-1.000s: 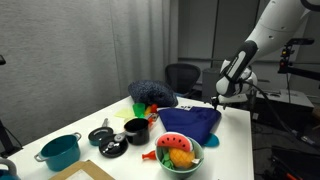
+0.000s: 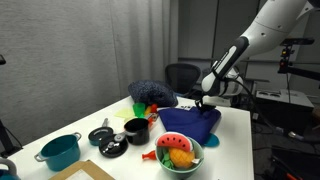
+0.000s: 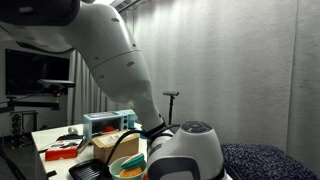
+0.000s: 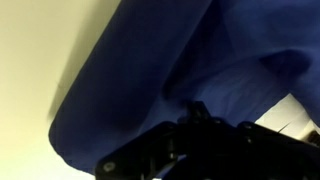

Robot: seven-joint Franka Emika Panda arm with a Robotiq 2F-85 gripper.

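Observation:
A dark blue cloth (image 2: 188, 122) lies loosely rumpled on the right part of the white table. My gripper (image 2: 201, 103) is low at the cloth's far right side. In the wrist view the blue cloth (image 4: 125, 85) fills much of the picture, with folds running toward the dark fingers (image 4: 196, 112). The fingers are shut; whether a thin fold is pinched between them is hidden. The arm (image 3: 180, 150) blocks most of the workspace in the second exterior view, where neither the fingertips nor the cloth can be made out.
Left of the cloth stands a black pot (image 2: 137, 131), and in front of it a green bowl (image 2: 178, 158) of toy food. Farther left are a teal pot (image 2: 60, 152) and dark pans. A dark bumpy cushion (image 2: 152, 92) sits behind. Bare table (image 2: 233, 135) shows to the right.
My gripper has moved left from the table's right end to over the cloth's far right side. The pots and bowl have stayed in place.

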